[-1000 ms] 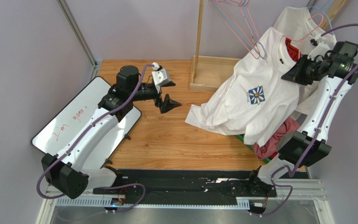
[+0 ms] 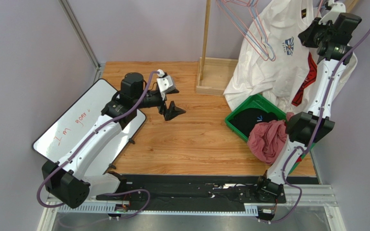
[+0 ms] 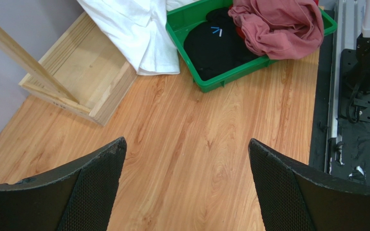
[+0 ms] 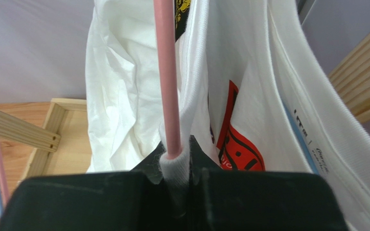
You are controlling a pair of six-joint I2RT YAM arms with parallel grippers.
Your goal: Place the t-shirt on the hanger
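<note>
The white t shirt (image 2: 273, 57) hangs at the upper right, with another white garment beside it, partly hidden by my right arm. My right gripper (image 2: 307, 37) is up at the rail, shut on white fabric together with a pink hanger (image 4: 169, 82); the fabric wraps the hanger between the fingertips in the right wrist view. My left gripper (image 2: 171, 101) stands open and empty over the table, left of the wooden stand.
Empty pink and blue hangers (image 2: 244, 29) hang left of the shirt. A green bin (image 2: 235, 126) with dark and pink clothes, the wooden stand (image 2: 213, 89) and a whiteboard (image 2: 66, 127) surround clear table space.
My right gripper has moved up toward the back rail, lifting the shirt away from the front and uncovering the green bin. The left arm is almost unchanged.
</note>
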